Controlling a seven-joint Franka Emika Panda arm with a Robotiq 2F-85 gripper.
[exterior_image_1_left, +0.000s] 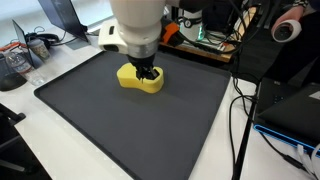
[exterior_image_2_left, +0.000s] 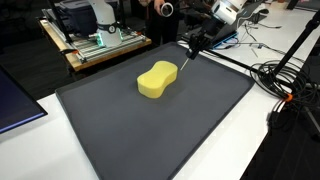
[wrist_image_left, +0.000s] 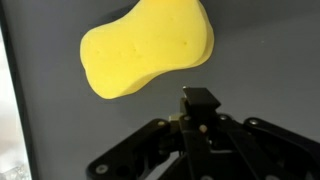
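A yellow sponge (wrist_image_left: 147, 45), rounded and narrower at its waist, lies on the dark grey board and fills the upper left of the wrist view. My gripper is shut close beside it, low in that view. From the second exterior view, the gripper (exterior_image_2_left: 194, 50) stands to the right of the sponge (exterior_image_2_left: 157, 79), with a thin pale stick-like thing (exterior_image_2_left: 184, 63) slanting down from its fingers. In the first exterior view the gripper (exterior_image_1_left: 147, 73) overlaps the sponge (exterior_image_1_left: 127, 75); contact cannot be judged. The stick is mostly hidden in the wrist view.
Around the sponge the dark board (exterior_image_2_left: 190, 130) is bare. Black cables (exterior_image_2_left: 285, 85) run past its right side in the second exterior view. A laptop (exterior_image_1_left: 12, 70) and other gear stand beyond the board in the first exterior view.
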